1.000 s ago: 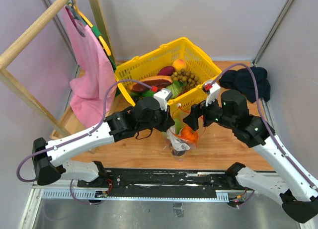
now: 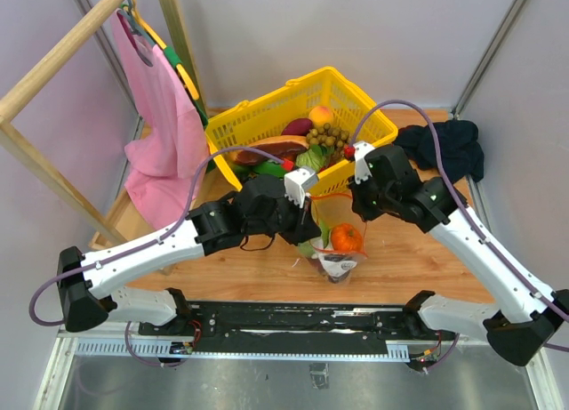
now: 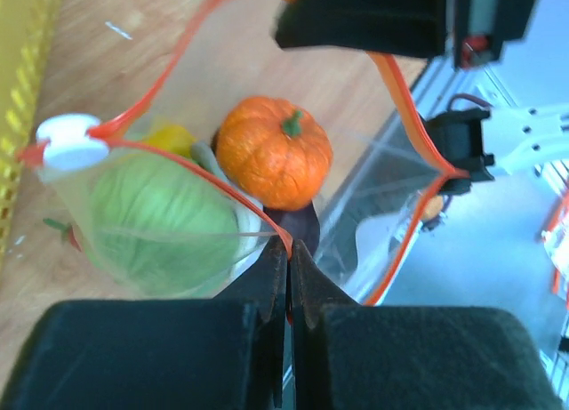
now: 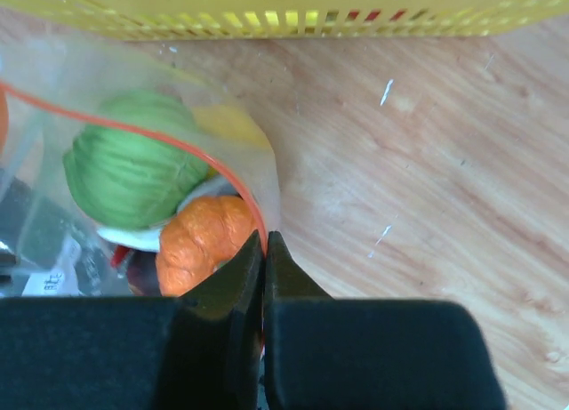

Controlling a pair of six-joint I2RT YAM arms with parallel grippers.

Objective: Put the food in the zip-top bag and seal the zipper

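Note:
The clear zip bag (image 2: 341, 269) stands on the table between my arms, its red-rimmed mouth spread wide. Inside it are a small orange pumpkin (image 3: 274, 152), a green cabbage-like item (image 3: 164, 216), something yellow and a dark item (image 3: 300, 228) partly hidden beneath. My left gripper is shut on the bag's red rim at one side. On the opposite side, my right gripper is also shut on the rim, with the red strip running between its fingertips. A white slider (image 3: 71, 140) sits on the rim at a corner of the mouth.
Behind the bag, close to both grippers, is a yellow basket (image 2: 258, 112) of toy fruit and vegetables. A pink garment (image 2: 164, 134) hangs from a wooden rack at left. Dark cloth (image 2: 449, 145) lies at back right. Bare table (image 2: 409, 268) shows at right.
My right gripper has drawn back from over the pumpkin and is now shut on the rim. The bag's mouth is wider, and the pumpkin and bag have shifted slightly right.

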